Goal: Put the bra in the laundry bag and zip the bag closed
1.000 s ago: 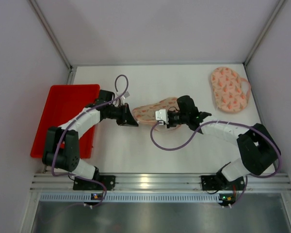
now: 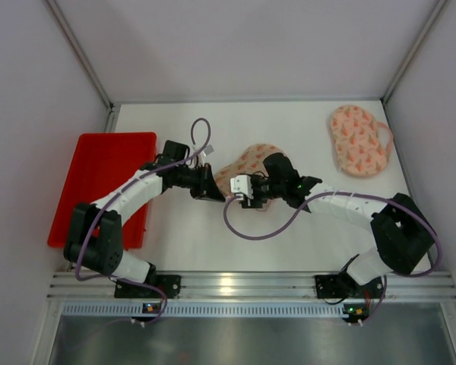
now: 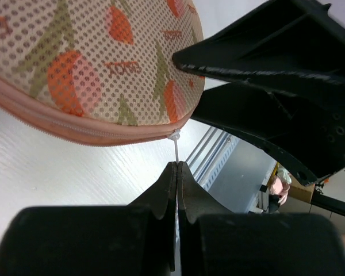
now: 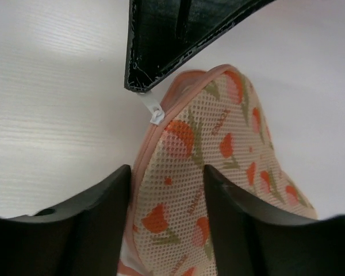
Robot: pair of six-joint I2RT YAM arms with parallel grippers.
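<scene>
In the top view, the laundry bag, mesh with orange tulips and a peach zipped edge, lies mid-table between both arms. My left gripper is shut on a thin white zipper pull at the bag's corner. That same pull runs from the left fingertip to the zipped edge in the right wrist view. My right gripper is part open, its fingers either side of the bag's edge near that corner. No bra is visible; whether one is inside cannot be made out.
On the left stands a red bin. A second tulip-patterned mesh bag with a peach strap lies at the far right. White table shows bare in front of the bag and along its back edge.
The right gripper has shifted left along the bag, close to the left gripper now. The left gripper has moved slightly right, still at the bag's corner.
</scene>
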